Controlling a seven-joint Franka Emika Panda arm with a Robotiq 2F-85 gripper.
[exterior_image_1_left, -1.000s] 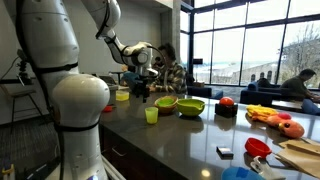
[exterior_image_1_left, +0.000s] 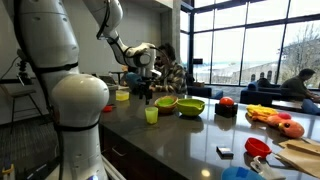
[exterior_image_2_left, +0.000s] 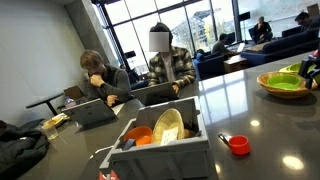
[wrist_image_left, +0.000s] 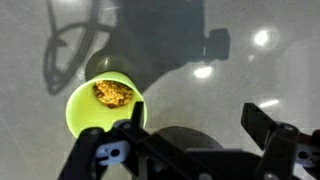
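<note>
A lime-green cup (wrist_image_left: 105, 105) stands upright on the dark tabletop, with small orange-brown pieces (wrist_image_left: 113, 94) inside it. In exterior view 1 the same cup (exterior_image_1_left: 151, 116) shows below my gripper (exterior_image_1_left: 149, 92), which hangs in the air above the table. The wrist view has my gripper open, with nothing held between its wide-set fingers. The cup lies toward the left finger (wrist_image_left: 98, 150), which covers part of its lower right side in that view.
Wooden and green bowls (exterior_image_1_left: 190, 106) sit behind the cup. To the right are a red cup (exterior_image_1_left: 257, 147), a blue item (exterior_image_1_left: 240, 173) and cardboard (exterior_image_1_left: 300, 155). A grey bin (exterior_image_2_left: 160, 158) holds several bowls. People sit beyond the table. Bare tabletop (exterior_image_1_left: 190, 140) lies right of the cup.
</note>
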